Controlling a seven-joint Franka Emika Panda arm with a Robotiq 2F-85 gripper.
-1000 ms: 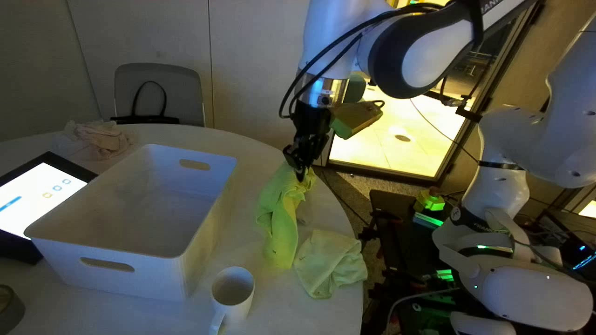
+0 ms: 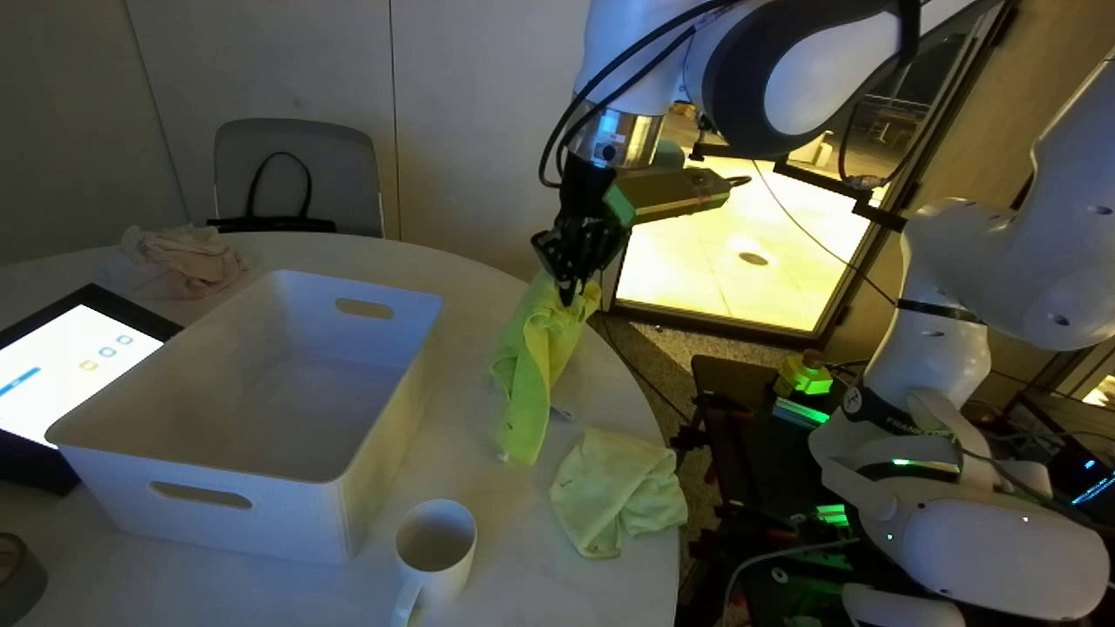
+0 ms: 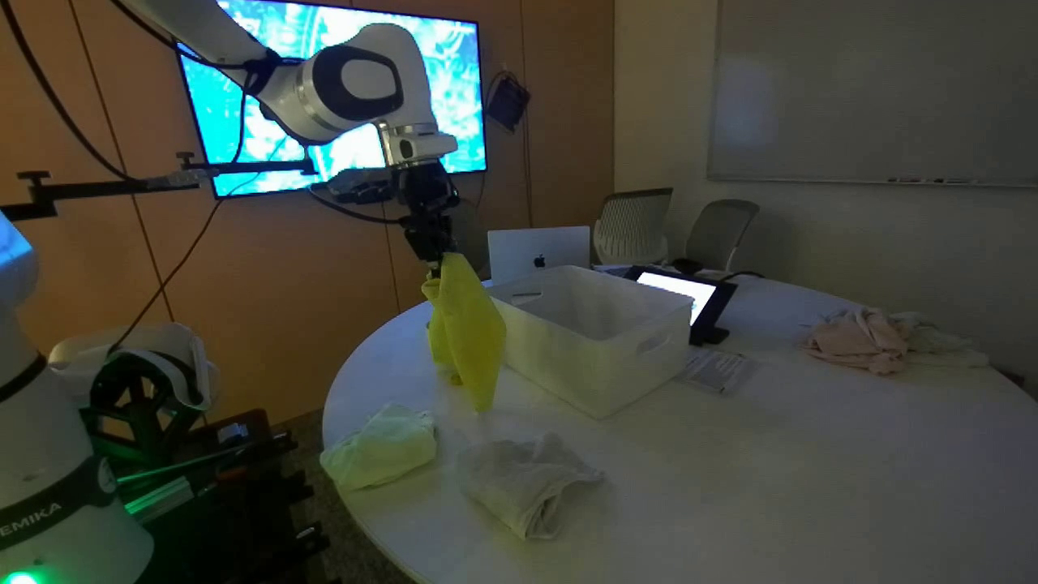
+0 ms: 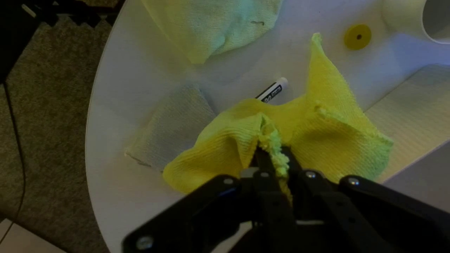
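Observation:
A bright yellow-green cloth [image 2: 538, 355] hangs from my gripper [image 2: 570, 296], which is shut on its top edge. In the other exterior view the cloth [image 3: 467, 326] dangles by the left corner of the white bin [image 3: 594, 365]. The wrist view shows the cloth [image 4: 337, 130] bunched between the fingers, its folds spreading to both sides. A paler green cloth [image 2: 617, 491] lies crumpled near the table's edge. Below the held cloth in the wrist view lie a grey cloth [image 4: 177, 126] and a marker [image 4: 272, 90], partly covered from sight.
The bin [image 2: 251, 470] looks empty. A white mug [image 2: 435, 550] stands close to its corner, and a yellow disc [image 4: 357, 36] lies beside the mug. A lit tablet [image 2: 73, 366] and a pinkish cloth [image 2: 193, 261] occupy the table's far side.
My gripper has risen and shifted slightly right in exterior view 1, carrying the yellow-green cloth up with it. Bin, mug and pale cloth have stayed put.

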